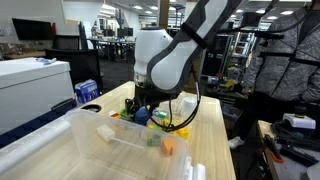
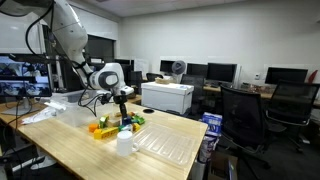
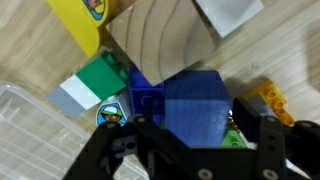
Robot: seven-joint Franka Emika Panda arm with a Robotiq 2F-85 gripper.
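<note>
My gripper stands open, pointing down over a pile of toy blocks on the wooden table. In the wrist view a dark blue block [image 3: 196,103] lies in the space between its two fingers; whether they touch it I cannot tell. A smaller blue block [image 3: 147,98] sits just left of it, beside a green block [image 3: 102,76]. Above these is a wooden block [image 3: 162,36], with a yellow piece [image 3: 77,22] at upper left. Exterior view 1 has the gripper [image 1: 146,101] low among the blocks, partly hidden behind the arm.
A clear plastic bin [image 1: 125,132] with a few pieces inside stands close beside the pile. Also on the table are a white cup [image 2: 125,143] and a shallow tray [image 2: 165,143]. A white-and-blue box [image 2: 168,96] stands behind. The front table area is bare.
</note>
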